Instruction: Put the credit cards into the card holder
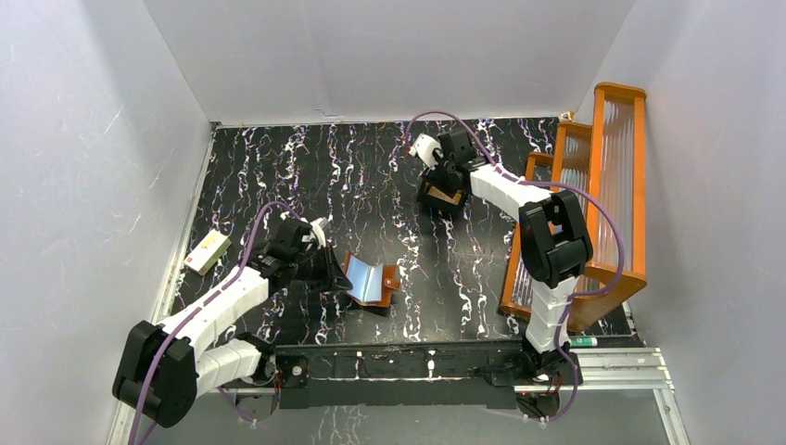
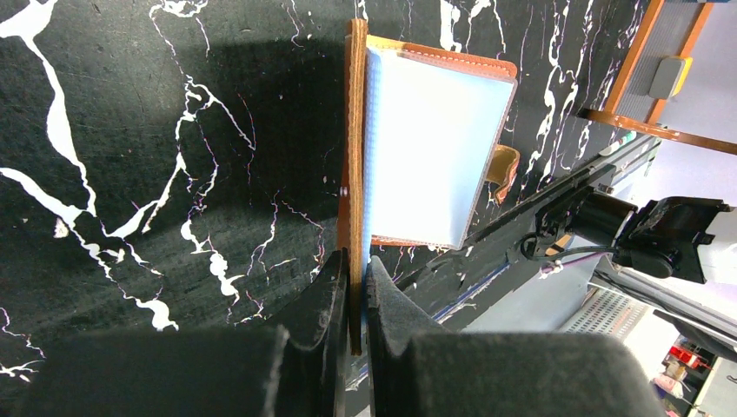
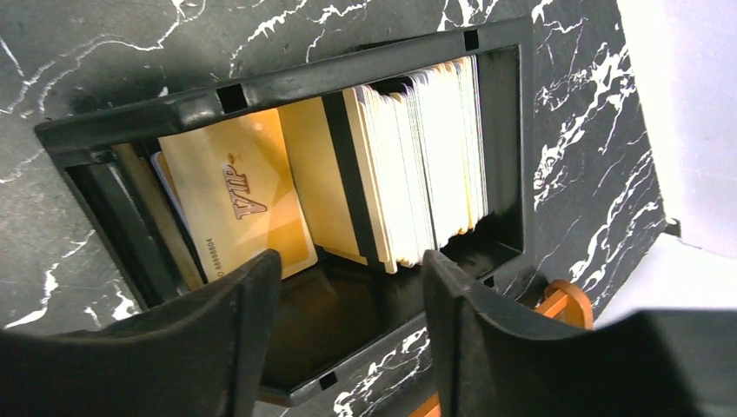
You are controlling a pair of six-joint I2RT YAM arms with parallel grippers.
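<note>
The brown card holder is spread open near the table's front, its clear sleeves showing pale blue-white. One cover edge is pinched by my left gripper, which is shut on it. At the back, a black box holds the credit cards. A yellow VIP card leans at the box's left end, and a dense row of cards stands on edge to its right. My right gripper is open above the box, nothing between its fingers.
An orange wooden rack with ribbed panels stands along the right side. A pale box lies by the left wall. The table between holder and black box is clear.
</note>
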